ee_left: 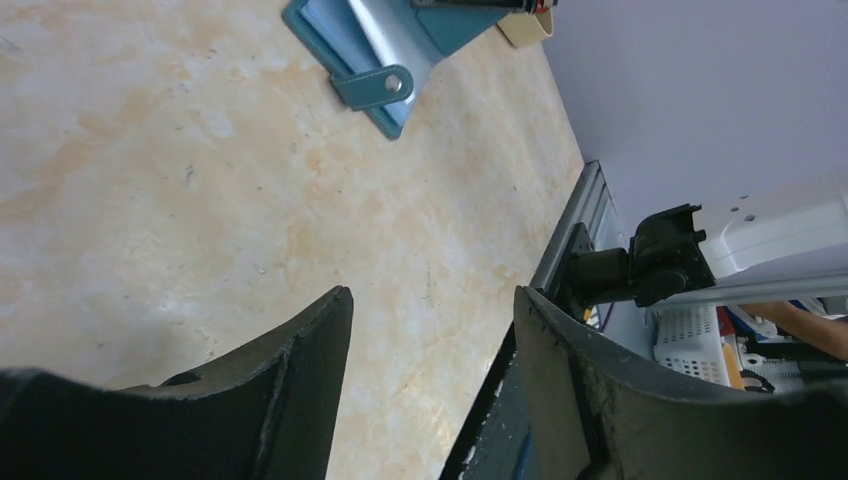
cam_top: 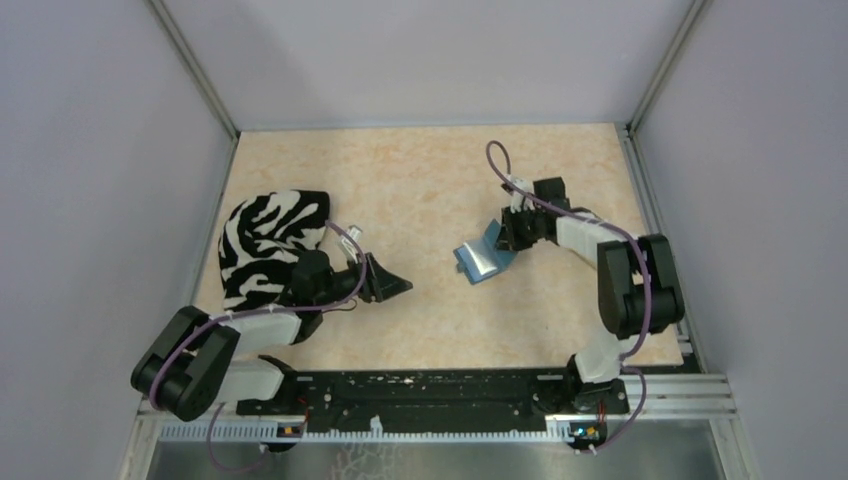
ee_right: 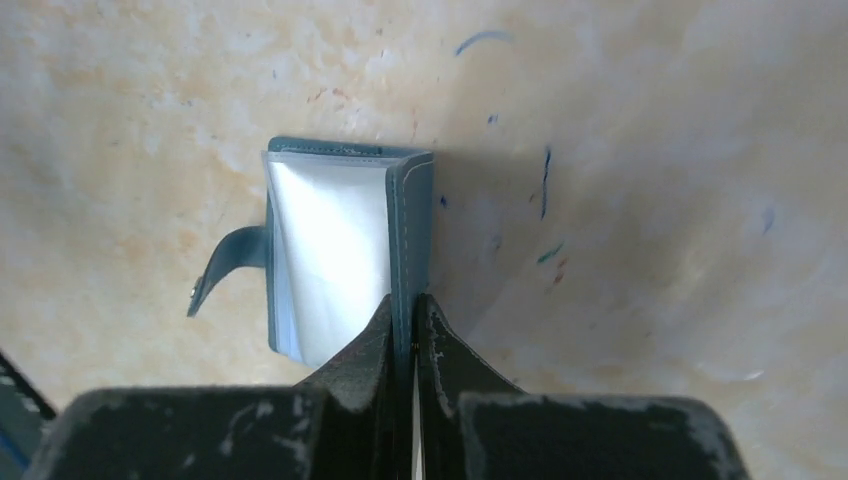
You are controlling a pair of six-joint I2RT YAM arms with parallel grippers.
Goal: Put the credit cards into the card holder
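A blue card holder (cam_top: pixel 478 260) hangs opened above the table at centre right, its clear sleeve (ee_right: pixel 335 240) facing up and its snap strap (ee_left: pixel 372 87) sticking out from one side. The right gripper is shut on the holder's raised blue cover, which stands on edge between the fingertips. Well to the left, my left gripper (cam_top: pixel 400 288) hovers over the table, its fingers (ee_left: pixel 320 340) apart and nothing between them. I can make out no separate credit card in any view.
A black-and-white patterned cloth (cam_top: pixel 262 235) lies at the table's left, partly behind the left arm. A small beige box (ee_left: pixel 527 28) shows near the right edge. Between the two grippers the table (cam_top: pixel 420 200) is clear except for the card holder.
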